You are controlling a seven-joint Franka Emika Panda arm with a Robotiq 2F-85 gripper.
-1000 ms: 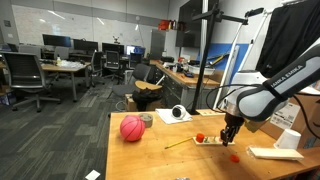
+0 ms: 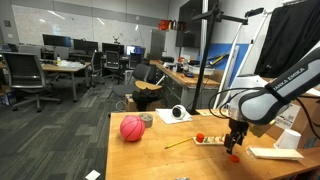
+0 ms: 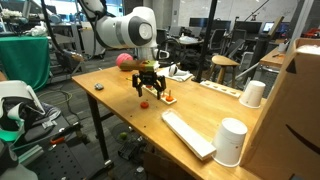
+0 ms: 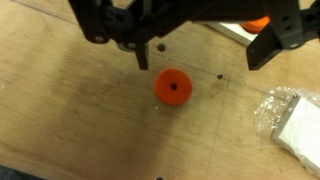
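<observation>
A round red-orange disc with a small dark hole in its middle lies flat on the wooden table. My gripper is open above it, with nothing between its fingers; in the wrist view the disc appears just beyond the gap. In exterior view 1 the gripper hangs over the red disc, and exterior view 2 shows the disc below and beside the fingers. Behind the gripper is a light wooden base with a red piece at its end.
A pink-red ball, a yellow stick and headphones are on the table. A long white box and a white cylinder stand to one side. The tabletop around the disc is mostly bare.
Over the last second, my gripper has come down toward the table and closer to the red disc. The objects on the table look unmoved.
</observation>
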